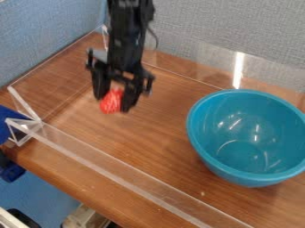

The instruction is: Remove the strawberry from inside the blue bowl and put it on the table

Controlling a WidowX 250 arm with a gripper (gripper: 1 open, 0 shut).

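Observation:
The red strawberry (pixel 112 100) is between the fingers of my black gripper (pixel 120 89), which is shut on it. They are over the left part of the wooden table, well to the left of the bowl. Whether the strawberry's underside touches the wood I cannot tell. At the right stands the blue bowl (pixel 205 125), upright, with nothing but shine visible inside it.
Bare wooden table (pixel 149 147) lies between the gripper and the bowl. A clear low barrier (pixel 113 167) runs along the front edge, ending at a clear corner panel on the left. Grey and blue walls close off the back and left.

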